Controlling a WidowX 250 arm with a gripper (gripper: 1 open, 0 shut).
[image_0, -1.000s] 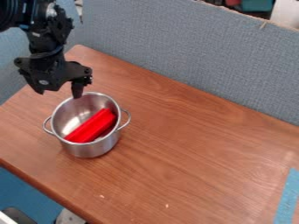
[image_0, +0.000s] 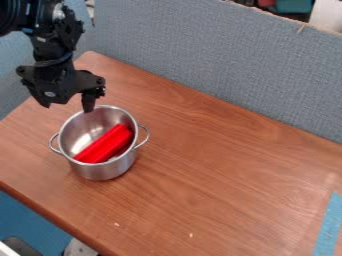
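My black gripper (image_0: 67, 99) hangs at the upper left, just above and behind a steel pot (image_0: 103, 169), its fingers spread open with nothing seen between them. The pot has two side handles and stands on the wooden table near its left edge. Inside it lies a long red object (image_0: 106, 143), tilted diagonally.
The wooden table (image_0: 234, 185) is bare to the right of the pot, with a blue tape strip (image_0: 326, 222) at the far right. A grey padded wall (image_0: 227, 60) runs along the back. The table's left edge drops off at the lower left.
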